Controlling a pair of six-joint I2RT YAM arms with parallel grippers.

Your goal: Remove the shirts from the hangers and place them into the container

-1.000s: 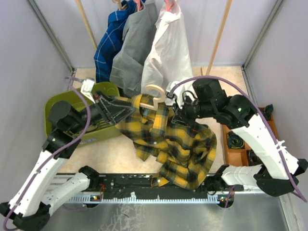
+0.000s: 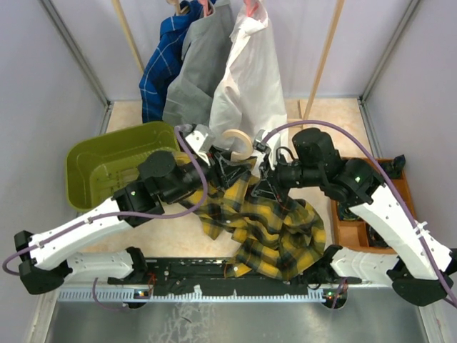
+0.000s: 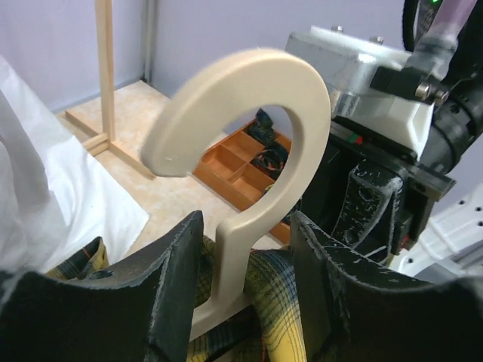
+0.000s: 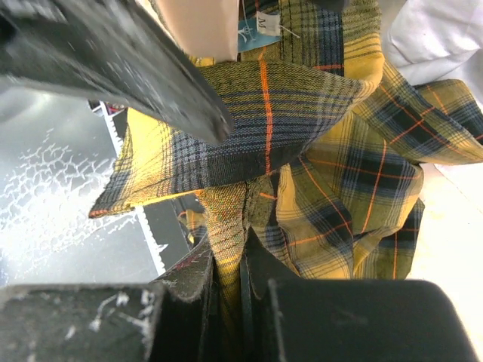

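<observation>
A yellow and black plaid shirt (image 2: 275, 232) hangs between my two arms, its lower part near the table's front. The pale hanger's hook (image 3: 298, 128) rises from the collar in the left wrist view; most of the hanger body is hidden by cloth. My left gripper is part open, one finger on each side of the hook's stem and the collar, with gaps showing beside them. In the right wrist view, my right gripper is shut on a bunched fold of the shirt (image 4: 226, 219).
A green bin (image 2: 78, 175) stands at the left and a wooden divided box (image 2: 364, 239) at the right. Behind hang a white garment (image 2: 246, 78), a grey one (image 2: 200, 64) and a blue plaid one (image 2: 161, 71). My wrists are close together.
My left gripper has moved right from beside the shirt to around the hanger's stem. The right arm, with its cloth, has shifted slightly forward, and the hook has moved a little right.
</observation>
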